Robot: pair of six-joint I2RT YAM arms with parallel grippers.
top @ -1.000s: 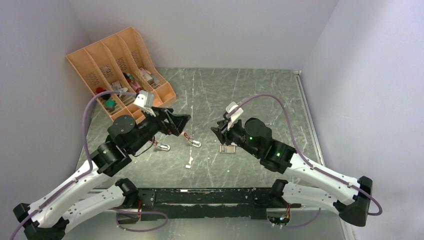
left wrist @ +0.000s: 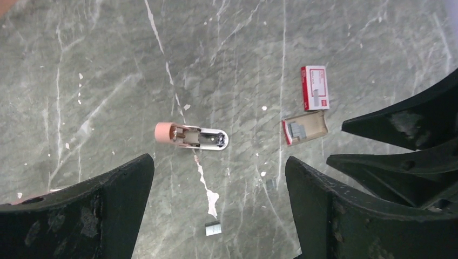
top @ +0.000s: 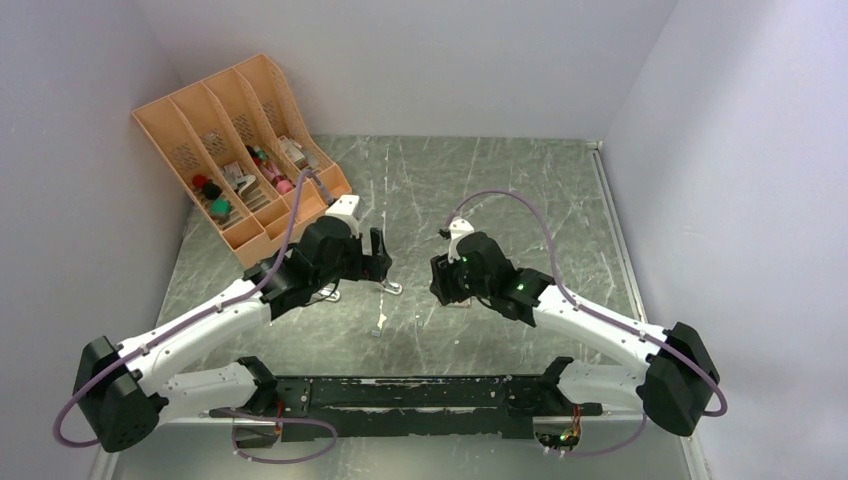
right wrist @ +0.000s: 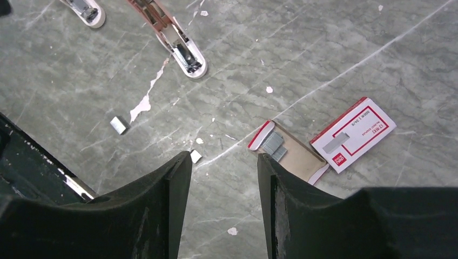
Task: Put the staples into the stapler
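In the left wrist view, a pink-and-white stapler (left wrist: 192, 136) lies with its magazine exposed. My left gripper stands open above the table, behind the stapler, with nothing between its fingers. To the stapler's right, an open cardboard tray (right wrist: 302, 157) holds grey staple strips (right wrist: 274, 144). Beside the tray is the red-and-white staple box (right wrist: 354, 134). My right gripper is partly open and empty; the tray lies below its right fingertip in the right wrist view. Two small staple pieces (right wrist: 119, 125) lie loose on the table.
A second stapler (top: 327, 294) lies left of the first. The wooden organizer (top: 240, 150) with several items stands at the back left. Small paper flecks dot the marbled table; its back right (top: 530, 190) is clear.
My left gripper has shifted slightly right and lower in the top view. The right gripper dipped over the tray, which it now largely hides there. The stapler and loose pieces have stayed put.
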